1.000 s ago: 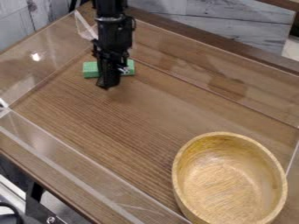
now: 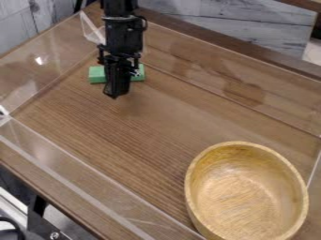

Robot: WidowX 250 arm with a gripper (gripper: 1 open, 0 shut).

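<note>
My black gripper (image 2: 115,88) points down at the upper left of the wooden table, its fingertips just in front of a small green block (image 2: 137,73) and partly covering it. It looks shut; whether it touches the block is hard to tell.
A round light wooden bowl (image 2: 246,192) sits at the bottom right of the table. The middle of the table is clear. A marble-patterned wall (image 2: 251,28) runs along the back.
The gripper has shifted very slightly over the last second, staying by the green block. Little else has changed.
</note>
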